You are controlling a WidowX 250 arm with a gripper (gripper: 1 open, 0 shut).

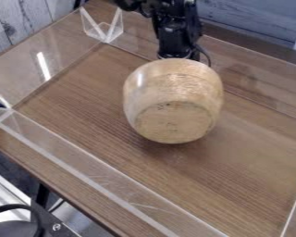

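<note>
A large, pale wooden bowl-like round object (173, 102) fills the middle of the wooden table. Behind it the black robot arm (176, 28) comes down from the top of the view. Its gripper is mostly hidden behind the round object, so its fingers and whatever is between them cannot be made out.
A clear plastic bracket (104, 28) stands at the back left. The wooden table (77, 111) is bare on both sides and in front. Clear strips run along its left edge, and a black cable lies at the lower left corner.
</note>
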